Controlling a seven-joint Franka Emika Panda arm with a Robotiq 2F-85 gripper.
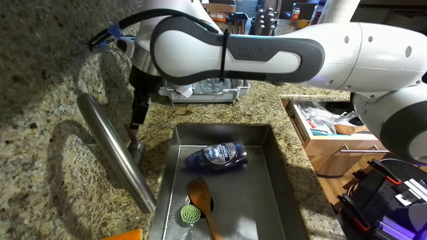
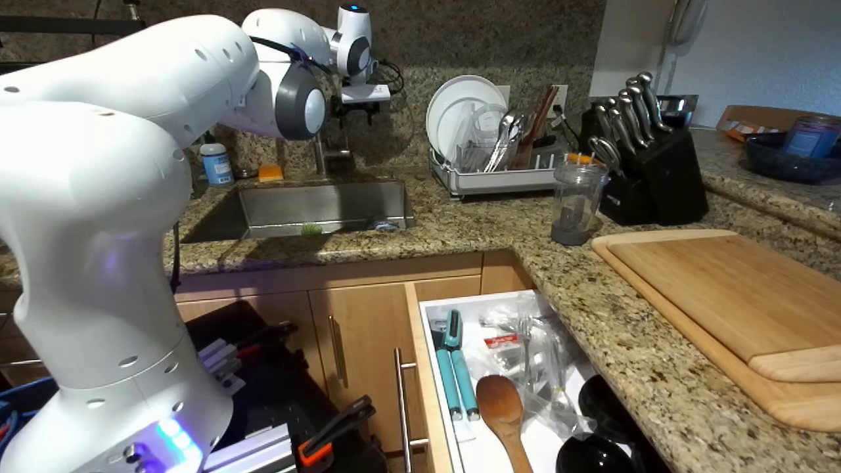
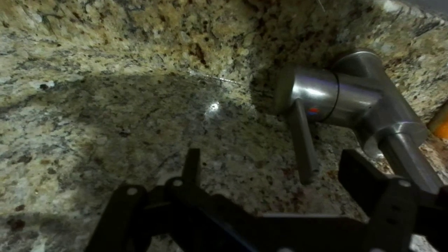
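My gripper is open over the faucet handle (image 3: 305,147). In the wrist view the metal lever shows between the two black fingers, nearer the right one; whether either touches it cannot be told. The steel faucet (image 1: 116,154) stands behind the sink, its spout angled over the basin edge. From exterior view 1, the fingers hang right above the handle's upright lever (image 1: 131,132). Inside the sink (image 1: 248,192) lie a blue dish soap bottle (image 1: 218,156), a wooden spoon (image 1: 200,194) and a green scrubber (image 1: 190,214).
A dish rack (image 2: 504,182) with plates and utensils stands right of the sink. An orange sponge (image 2: 270,172) and a soap bottle (image 2: 217,162) sit at the back left. An open drawer (image 2: 481,378) juts out below the counter. The granite wall is close behind my gripper.
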